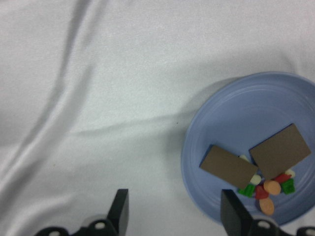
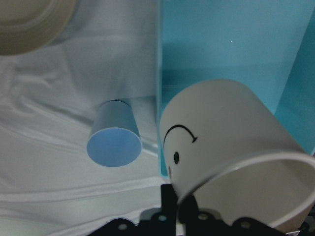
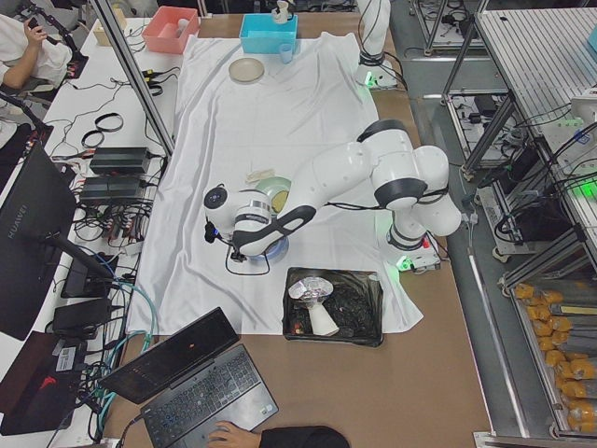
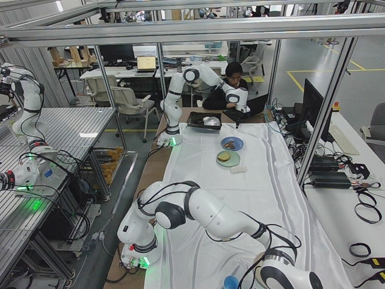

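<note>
My left gripper hangs open over the white cloth at the left edge of a blue plate (image 1: pixel 231 118), which holds two brown slabs (image 1: pixel 278 150) and small coloured food pieces (image 1: pixel 272 188). My right gripper is shut on a white mug (image 2: pixel 221 123) with a drawn face, held over a light blue bin (image 2: pixel 231 34). A blue cup (image 2: pixel 113 137) lies in view left of the bin, beside a beige plate (image 2: pixel 29 24). A green plate (image 4: pixel 228 161) with a yellow item sits near the blue plate.
A black tray (image 3: pixel 354 308) holds a silvery item and a white piece (image 3: pixel 322 319) at the table's near end. A laptop (image 3: pixel 201 392) and a person's hand are beside it. The cloth's middle (image 3: pixel 280 121) is mostly clear.
</note>
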